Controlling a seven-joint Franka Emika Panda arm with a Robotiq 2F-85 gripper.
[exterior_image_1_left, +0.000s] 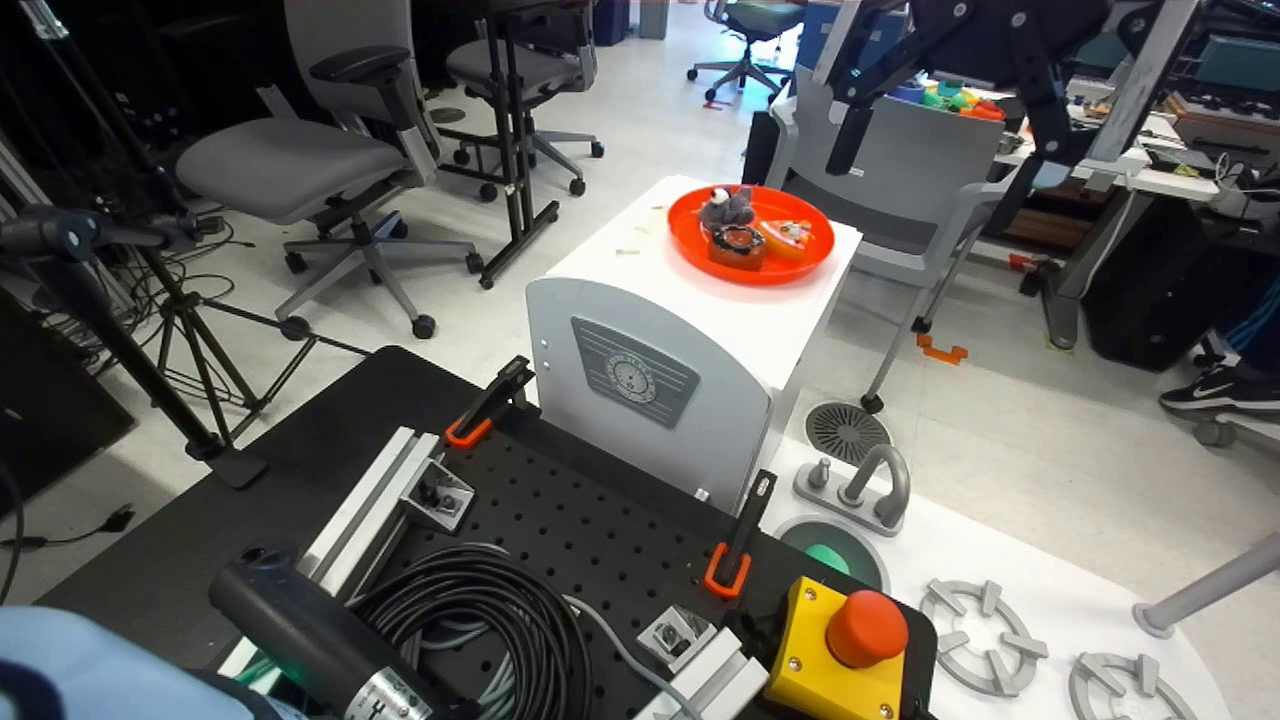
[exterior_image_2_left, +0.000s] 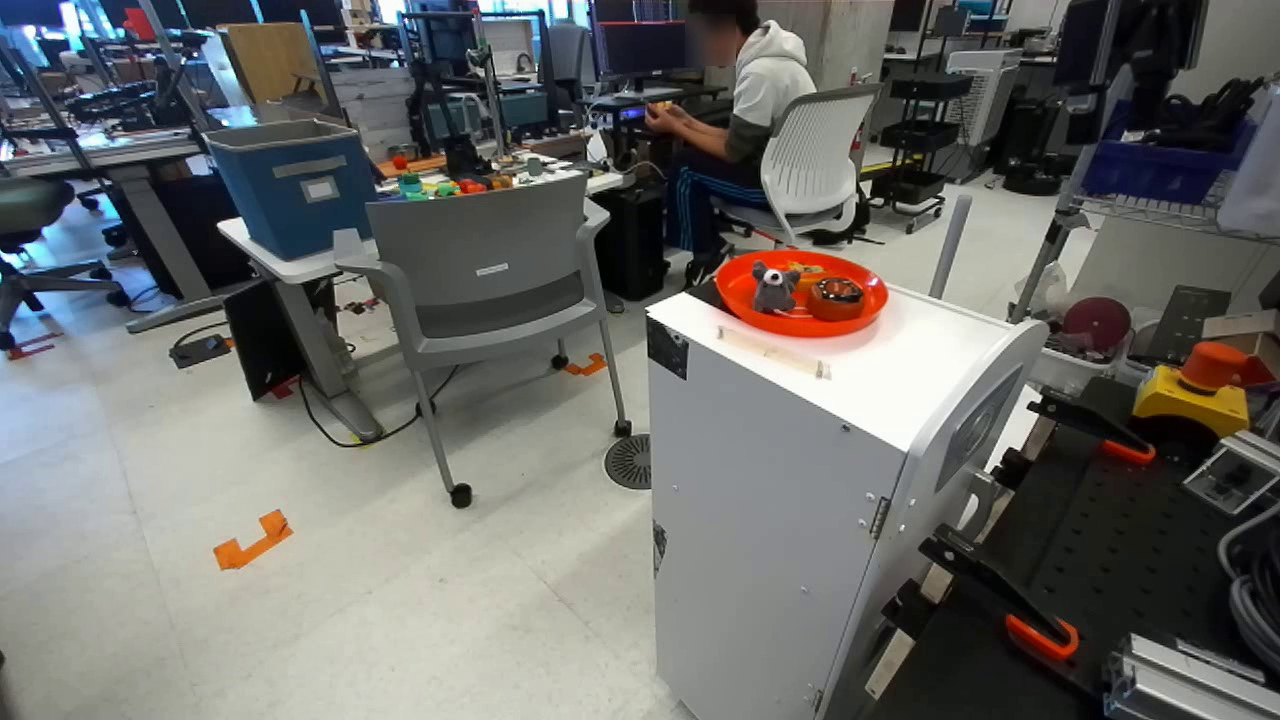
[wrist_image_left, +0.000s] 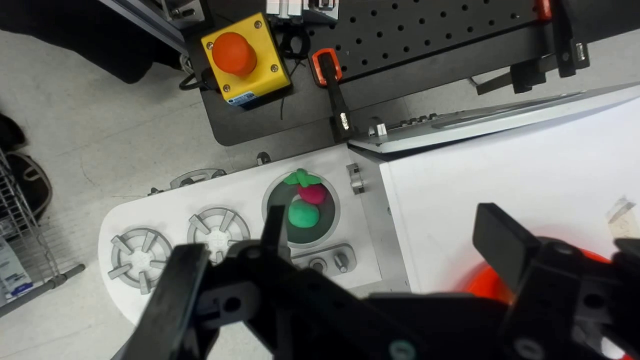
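My gripper (exterior_image_1_left: 933, 170) hangs at the upper right of exterior view 1, its two dark fingers (exterior_image_1_left: 849, 139) spread wide with nothing between them. Looking down in the wrist view, the fingers stand apart above the toy kitchen. A small sink basin (wrist_image_left: 273, 228) holds a green rounded toy (wrist_image_left: 304, 213) and a dark pink toy (wrist_image_left: 312, 193) with green leaves. On top of the white cabinet (exterior_image_2_left: 888, 390) rests a red plate (exterior_image_2_left: 744, 307), carrying a grey toy animal (exterior_image_2_left: 775, 288), a brown ring-shaped toy (exterior_image_2_left: 836, 299) and an orange-and-white piece (exterior_image_1_left: 787, 236).
Beside the basin are a grey faucet (exterior_image_1_left: 882, 487) and two toy burners (exterior_image_1_left: 984, 636). A yellow box with a red button (wrist_image_left: 234, 54) sits on the black pegboard table (wrist_image_left: 420, 24), near clamps (exterior_image_1_left: 746, 538). A grey chair (exterior_image_2_left: 492, 264) stands behind the cabinet.
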